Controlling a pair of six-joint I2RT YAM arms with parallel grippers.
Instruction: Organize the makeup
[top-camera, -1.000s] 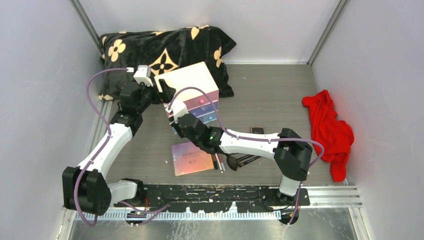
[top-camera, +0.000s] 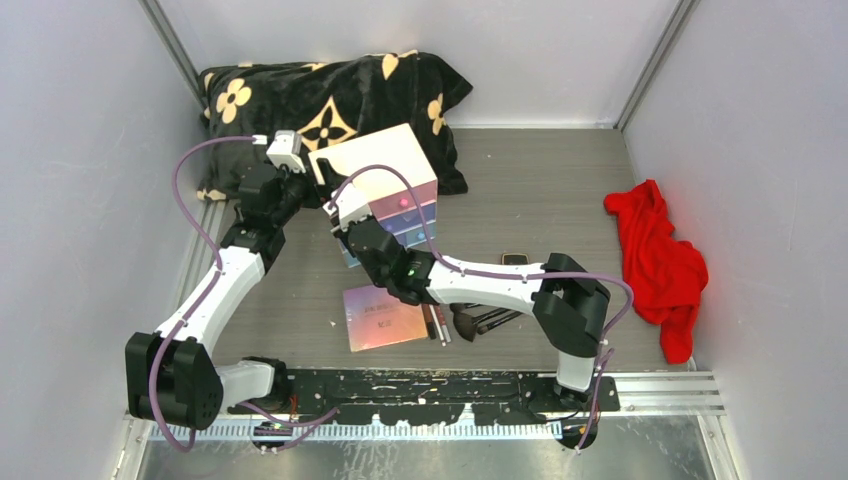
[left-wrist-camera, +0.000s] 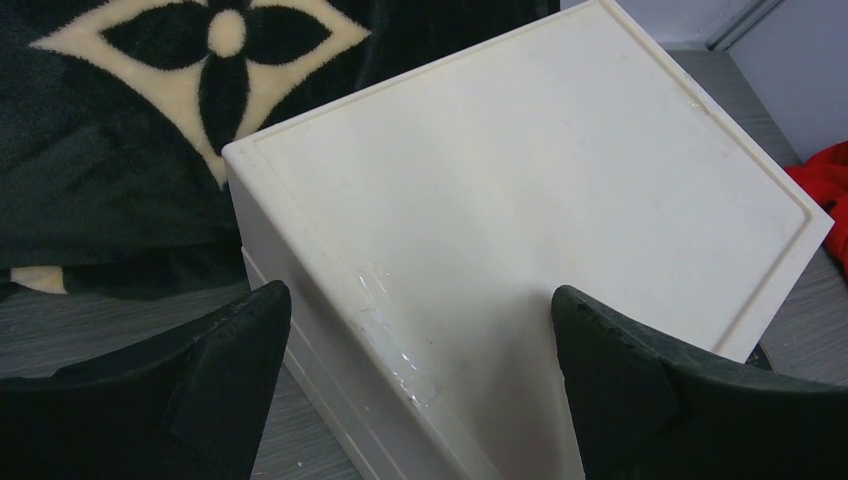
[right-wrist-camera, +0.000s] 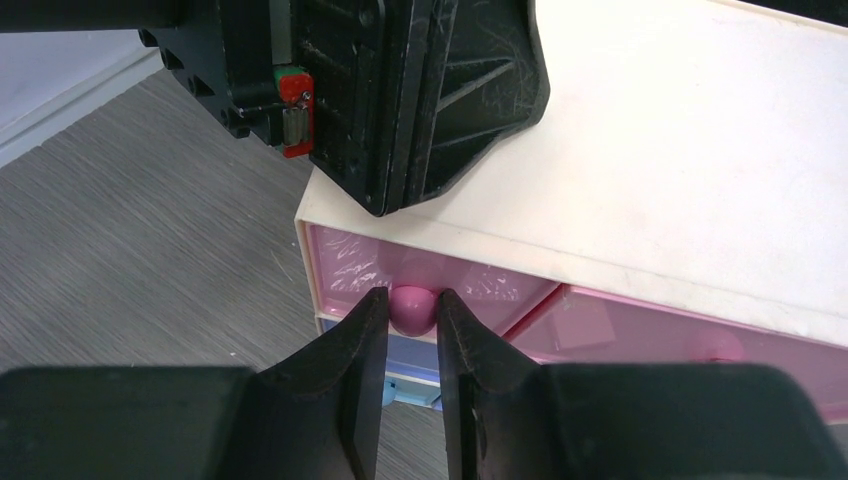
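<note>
The cream drawer organizer has pink and blue drawers. My left gripper is open over its cream top, at the left side in the top view. My right gripper is open around the pink knob of an upper left drawer, fingers close on either side of it. In the top view a gradient palette, makeup brushes and a small dark compact lie on the table in front of and beside the organizer, partly behind the right arm.
A dark patterned cushion fills the back left. A red cloth lies at the right edge. The table is bare at the back right.
My right gripper and arm have shifted slightly left and toward the organizer's upper drawers. The left arm and organizer look unchanged.
</note>
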